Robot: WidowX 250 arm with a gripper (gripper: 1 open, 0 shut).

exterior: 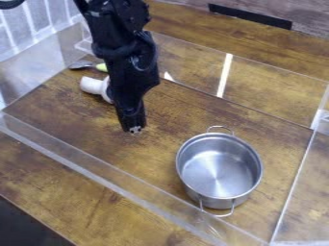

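My black gripper [131, 125] hangs over the left-middle of the wooden board, fingers pointing down and shut, with nothing seen between them. Behind the arm at the upper left, partly hidden, lie a white cylindrical object [95, 86] and a small green-yellow item [100, 67] with a dark end. A steel pot [218, 171] with two wire handles stands at the lower right.
Clear plastic walls and edges border the work area on the left, front, right and back. The wooden surface [64, 135] is free at the left and front, and between the arm and the pot.
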